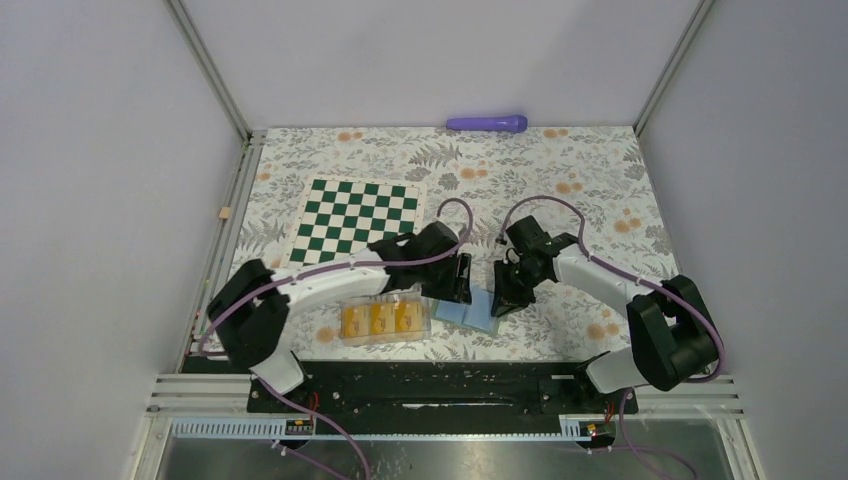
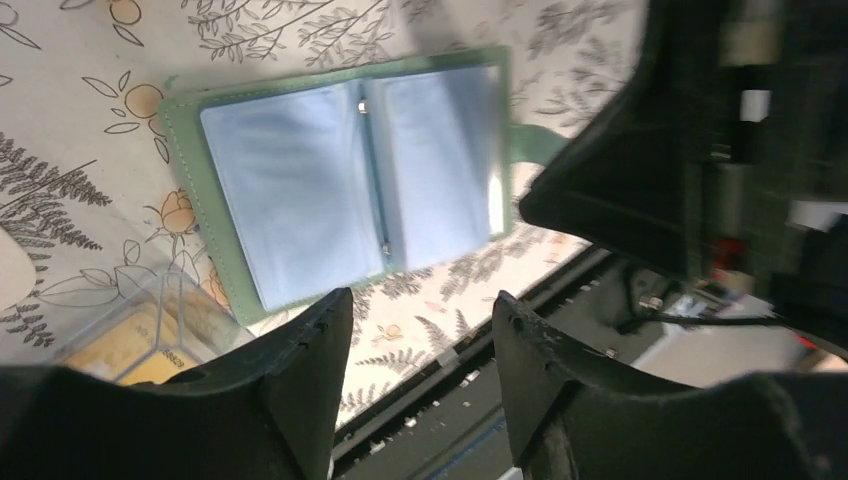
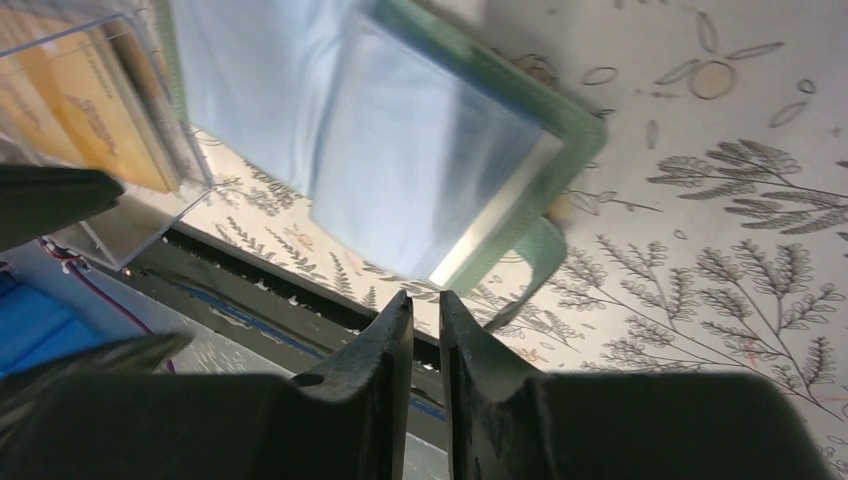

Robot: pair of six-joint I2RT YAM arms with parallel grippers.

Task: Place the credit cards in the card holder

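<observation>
The card holder (image 2: 290, 200) lies open on the table, a green booklet with light-blue sleeves and a green strap at its side. My left gripper hangs open above it, nothing between its fingers. My right gripper is over the holder's strap side, its fingertips close together with only a narrow gap and nothing visible between them. A clear box of yellow cards (image 1: 381, 320) sits left of the holder; it also shows at the edge of the right wrist view.
A checkered board (image 1: 355, 215) lies behind the left arm. A purple microphone (image 1: 485, 124) rests at the back edge. The table's front edge is just below the holder and box. Free table lies behind and right.
</observation>
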